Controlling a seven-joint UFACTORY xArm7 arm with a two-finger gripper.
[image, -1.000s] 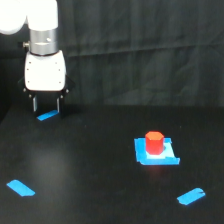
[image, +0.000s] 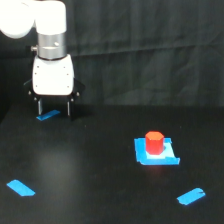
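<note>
A red many-sided block (image: 154, 142) rests on a white patch edged with blue tape (image: 172, 160), right of the middle of the dark table. Far off at the back left, my gripper (image: 54, 108) points down with its fingers spread apart. Nothing shows between them. A wide stretch of table separates the gripper from the block.
Blue tape strips lie on the table: one strip (image: 48, 115) just below the gripper, a front-left strip (image: 20, 188) and a front-right strip (image: 191, 196). A dark curtain (image: 150, 60) hangs behind. The table between is clear.
The arm and gripper have shifted a little to the right and slightly lower in the picture. The red block and the tape have stayed where they were.
</note>
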